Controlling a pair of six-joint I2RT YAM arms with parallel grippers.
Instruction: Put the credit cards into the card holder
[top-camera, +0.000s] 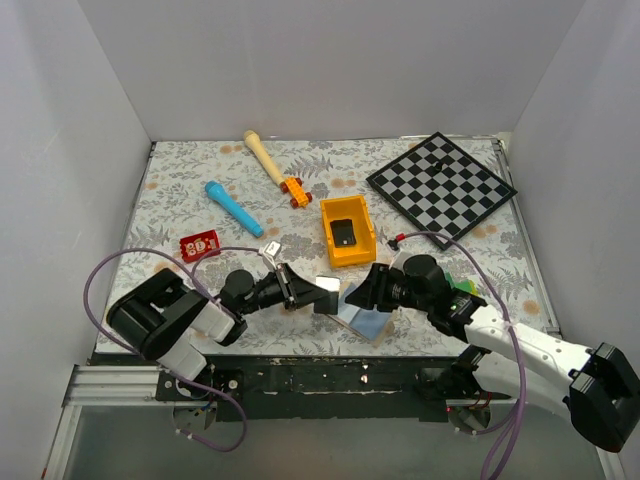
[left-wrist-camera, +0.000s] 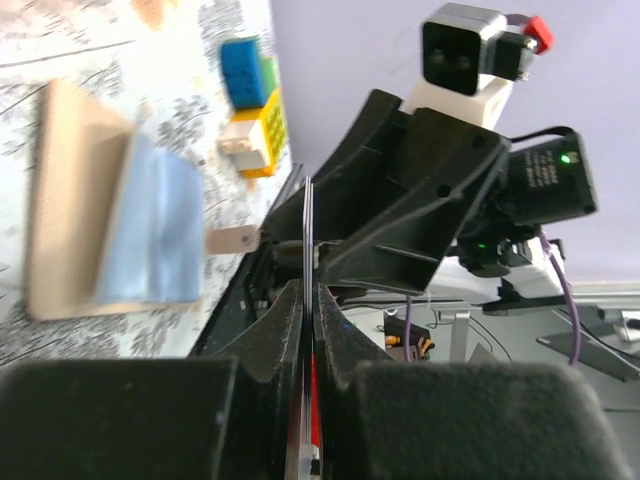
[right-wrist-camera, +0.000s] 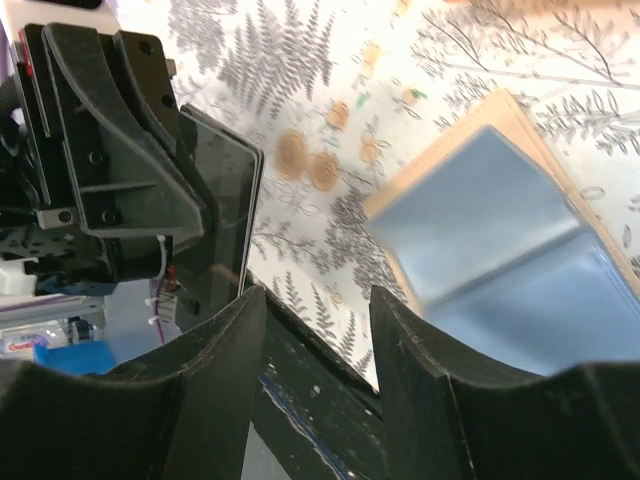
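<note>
A dark and silver card (top-camera: 326, 297) is pinched in my left gripper, which is shut on it. In the left wrist view the card (left-wrist-camera: 308, 215) shows edge-on, and its dark face (right-wrist-camera: 222, 225) appears in the right wrist view. The tan card holder with pale blue pockets (right-wrist-camera: 490, 215) lies spread on the cloth, right of the card and apart from it; the top view shows the holder (top-camera: 368, 322) partly covered by my right gripper. That right gripper hangs above the holder's left side, open and empty.
Behind the arms stands a yellow bin (top-camera: 327, 240) with a black item (top-camera: 343, 232) inside. A chessboard (top-camera: 442, 188) lies back right, a red tray (top-camera: 199, 246) at left. A blue stick (top-camera: 234, 208) and orange toy car (top-camera: 297, 192) lie farther back.
</note>
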